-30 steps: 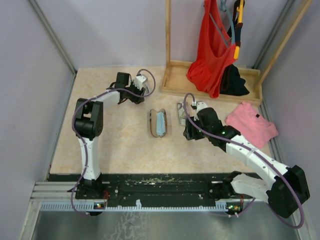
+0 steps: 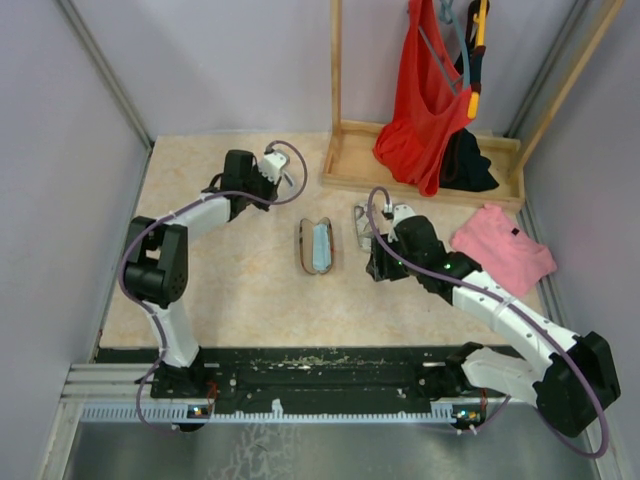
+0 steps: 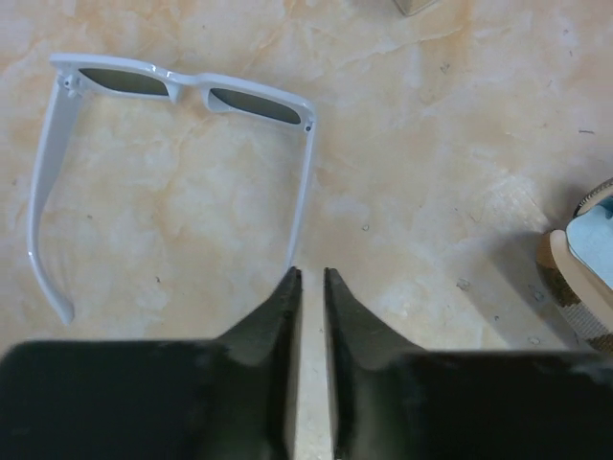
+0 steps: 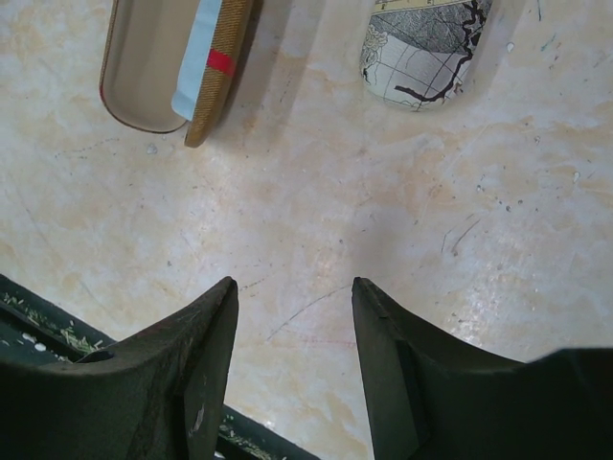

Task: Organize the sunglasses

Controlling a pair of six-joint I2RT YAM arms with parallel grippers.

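Observation:
White sunglasses with dark lenses (image 3: 257, 104) lie on the table under my left gripper, whose fingertips are close together near the end of the thinner temple; whether anything is between them is unclear. An open glasses case with a pale blue lining (image 2: 321, 246) sits mid-table, also at the right edge of the left wrist view and top left of the right wrist view. My right gripper is open above bare table, near a map-print item (image 4: 421, 57) right of the case.
A pink cloth (image 2: 500, 255) lies at the right. A wooden rack (image 2: 350, 160) holding red and black fabric stands at the back right. The table's front half is mostly clear.
My left arm and gripper have shifted slightly, the gripper a little toward the left and the arm's body forward. The right arm is still.

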